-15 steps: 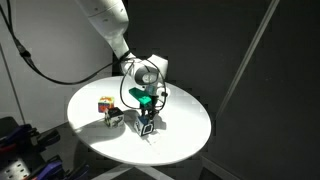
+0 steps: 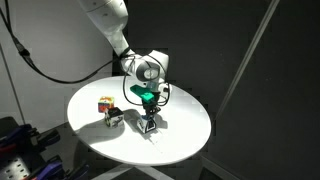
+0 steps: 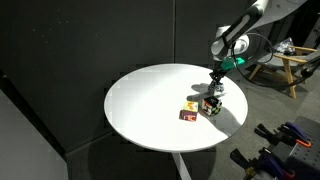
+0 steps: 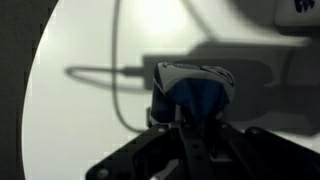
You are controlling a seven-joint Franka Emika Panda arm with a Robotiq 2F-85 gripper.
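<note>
A small object (image 4: 197, 84), dark blue with a white and black patterned edge, fills the space at my gripper in the wrist view. The fingers are shut on it, though its lower part is dark and hidden by the fingers. From the first exterior view, my gripper (image 2: 149, 115) points down over the right middle of the round white table, with the black and white object (image 2: 147, 126) beneath its fingers. Whether that object touches the tabletop I cannot tell.
A red and yellow block (image 2: 106, 103) and a black and white box (image 2: 115, 117) stand left of the gripper on the table. Nothing lies near the front. The table's right side is clear.
The gripper has shifted slightly to the right, and the object under it appears moved and turned a little. The block and the box on the left have stayed put.
</note>
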